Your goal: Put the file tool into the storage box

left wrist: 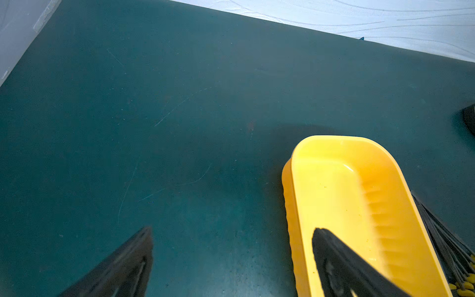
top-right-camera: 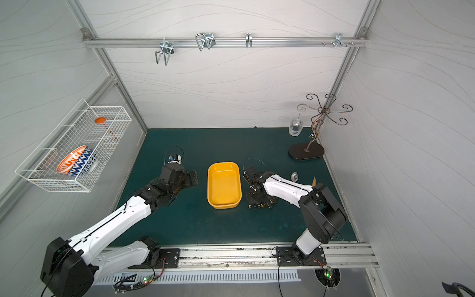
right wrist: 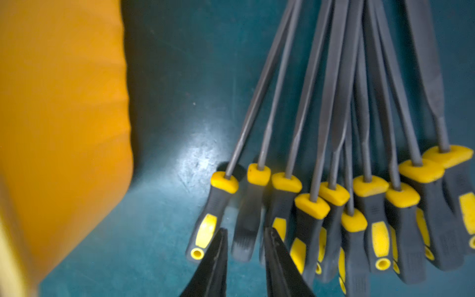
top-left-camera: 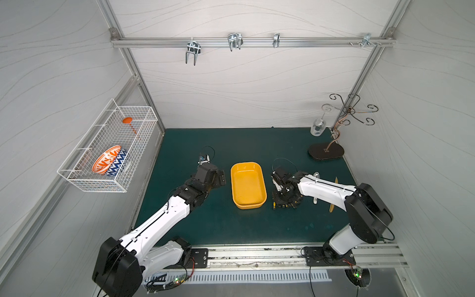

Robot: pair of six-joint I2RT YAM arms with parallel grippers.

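Note:
Several files with dark handles and yellow collars [right wrist: 258, 174] lie fanned out in the right wrist view, blades pointing away. My right gripper is at the handle ends, its fingers drawn close together. Between them shows the handle [right wrist: 247, 225] of the second file from the left; narrow gaps appear on both sides, so contact is unclear. The yellow storage box [top-left-camera: 248, 184] stands empty mid-table, just left of the files. My left gripper is open and empty, its right finger [left wrist: 330, 252] overlapping the box's left side in view.
A spoon [top-left-camera: 315, 200] and a wooden-coloured utensil [top-left-camera: 333, 198] lie right of the files. A dark stand [top-left-camera: 326, 151] with a hanging glass [top-left-camera: 318, 126] occupies the back right. A white wire basket [top-left-camera: 91, 185] hangs at left. The table behind the box is clear.

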